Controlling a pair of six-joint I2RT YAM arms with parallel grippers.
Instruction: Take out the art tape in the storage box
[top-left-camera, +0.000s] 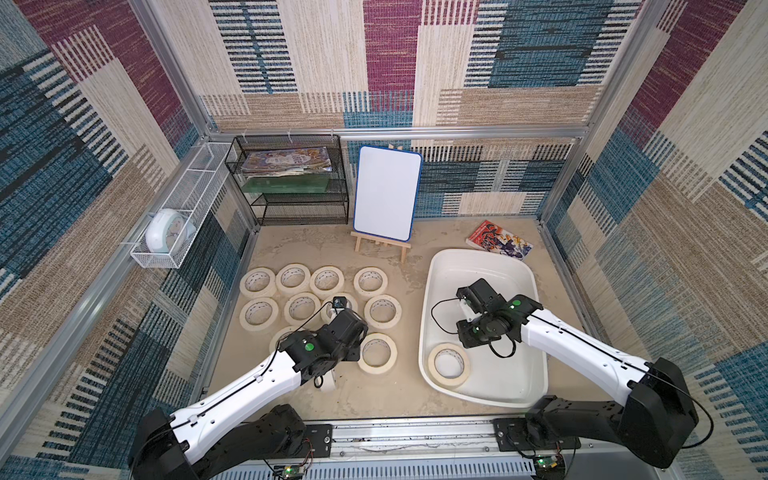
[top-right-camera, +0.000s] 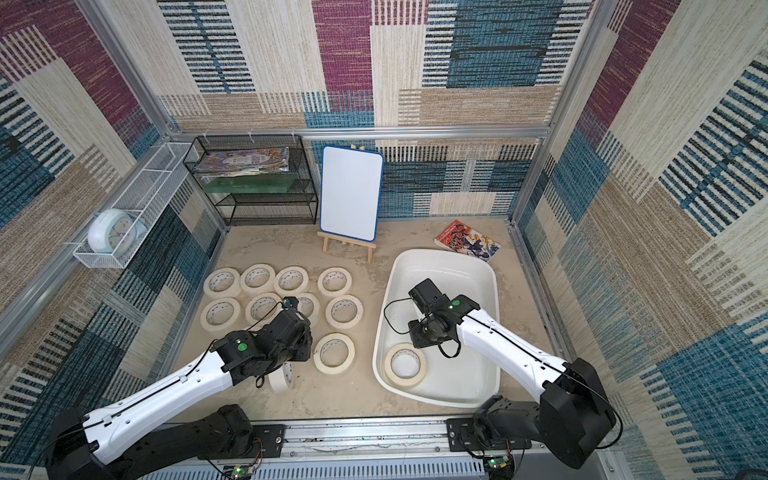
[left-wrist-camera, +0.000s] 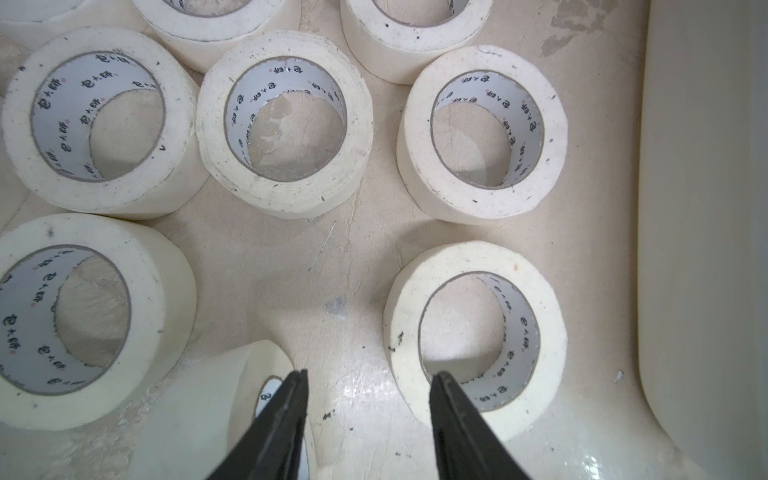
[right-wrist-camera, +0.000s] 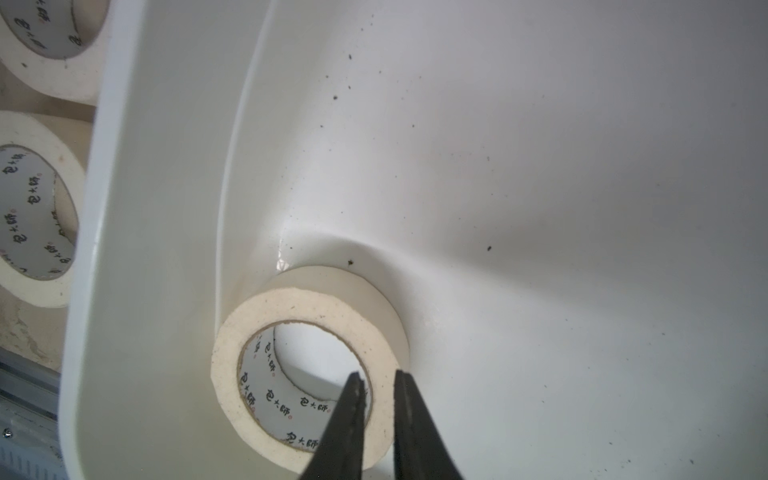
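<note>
One cream roll of tape (right-wrist-camera: 312, 300) lies flat in the near left corner of the white storage box (top-left-camera: 426, 320). Above it is my right gripper, slightly open; the roll's rim shows behind the narrow gap and nothing is held. On the table left of the box, several rolls lie flat, among them a nearest-to-box roll (top-left-camera: 377, 353). My left gripper is open over the table there, bare floor visible between its fingers. A roll standing on edge (left-wrist-camera: 204, 416) is at its left, partly hidden by the left finger (left-wrist-camera: 284, 424). In the top views the arms hide both sets of fingertips.
A white board on an easel (top-left-camera: 387, 192) and a black wire rack (top-left-camera: 288, 180) stand at the back. A book (top-left-camera: 499, 240) lies behind the box. The box's far part is bare, as is the table's front strip.
</note>
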